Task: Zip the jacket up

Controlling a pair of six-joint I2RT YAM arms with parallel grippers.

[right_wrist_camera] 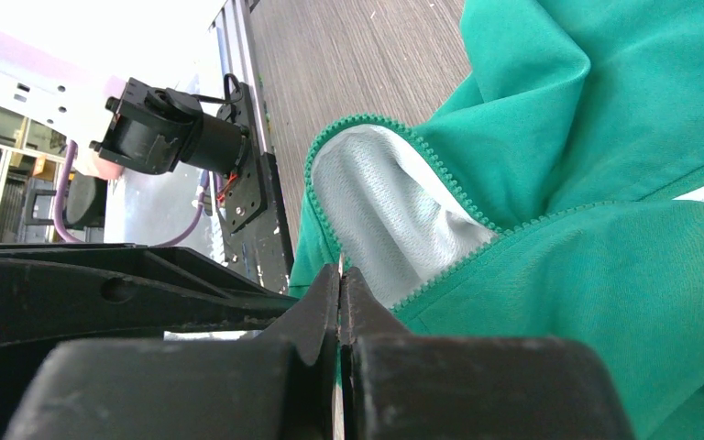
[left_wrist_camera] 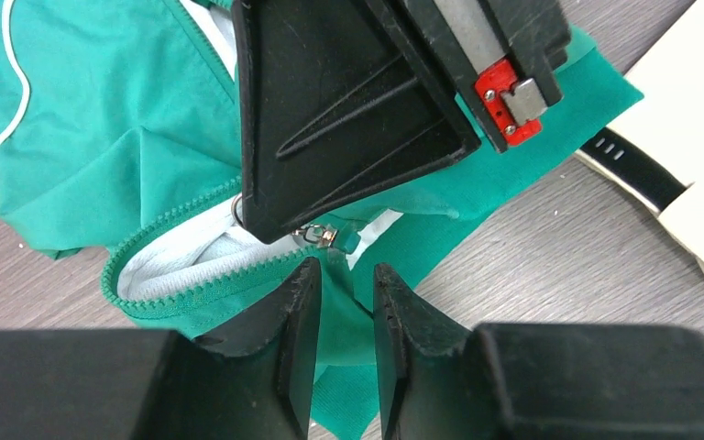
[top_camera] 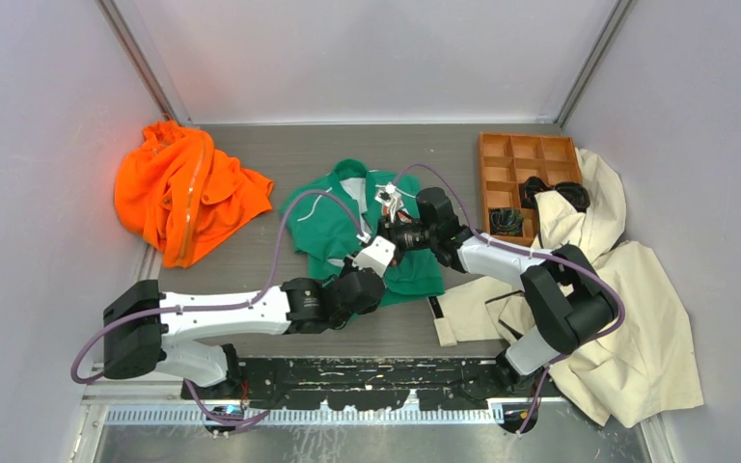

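Observation:
The green jacket (top_camera: pixel 314 222) lies at the table's centre, front open, white lining showing between the zipper tapes (left_wrist_camera: pixel 174 209). My right gripper is shut on the zipper's pull ring, with the metal slider (left_wrist_camera: pixel 325 235) seen just outside its tips in the left wrist view; what is between its tips is mostly hidden. My left gripper is part open just below the slider, over the green fabric near the zipper's lower end, its fingertips apart with the fabric visible between them.
An orange jacket (top_camera: pixel 154 193) lies on the left. At the right are a wooden divided box (top_camera: pixel 497 149) with dark coils and cream fabric (top_camera: pixel 656 318). Bare table surrounds the green jacket's left side.

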